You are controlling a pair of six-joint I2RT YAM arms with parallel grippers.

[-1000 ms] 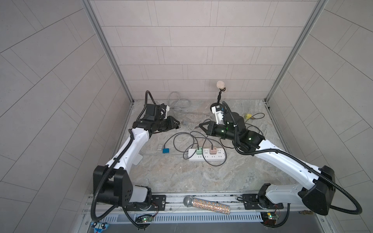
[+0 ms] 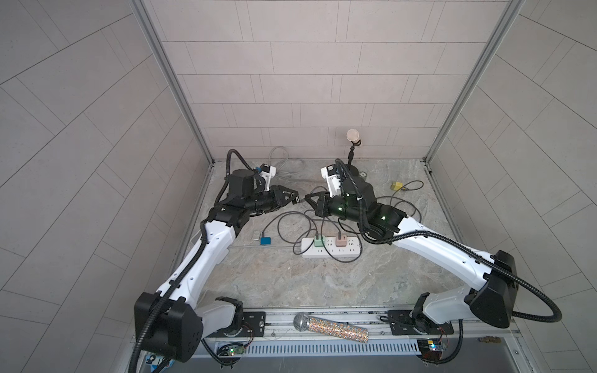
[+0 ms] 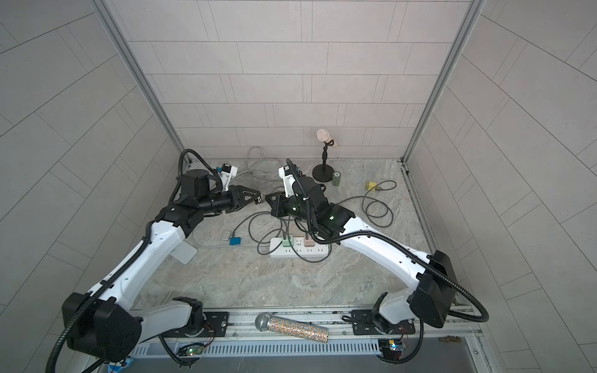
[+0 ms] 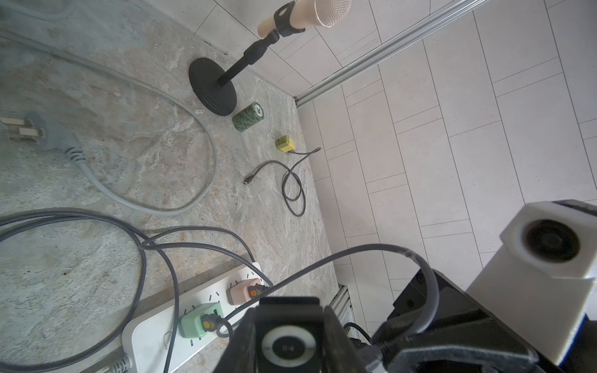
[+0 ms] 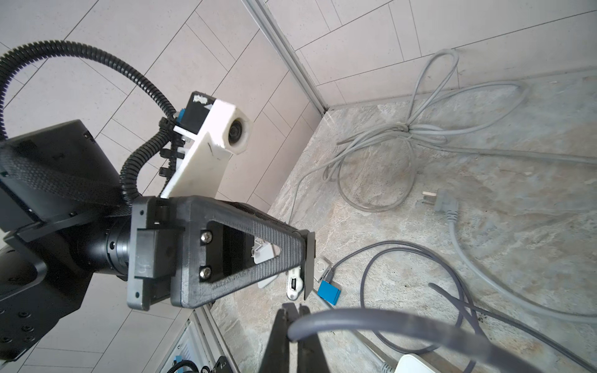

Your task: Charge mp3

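The mp3 player (image 4: 287, 342), small with a round button pad, is held in my shut left gripper (image 2: 293, 199); its end with a port (image 5: 293, 283) faces my right gripper. My right gripper (image 2: 308, 197) is shut just across from it, a short gap away, with a dark grey cable (image 5: 379, 320) at its fingertips; the plug is hard to make out. Below them a white power strip (image 2: 330, 251) carries a green adapter (image 4: 199, 320) and a pink adapter (image 4: 242, 292) with cables.
A microphone on a stand (image 3: 322, 171), a small green can (image 3: 335, 178) and a yellow adapter (image 3: 371, 185) stand at the back right. A blue adapter (image 3: 235, 240) lies left of the strip. Loose cables cross the table; a glittery microphone (image 3: 292, 327) lies at the front.
Both grippers have moved toward each other: the left one rightward with the player, the right one leftward with the cable.
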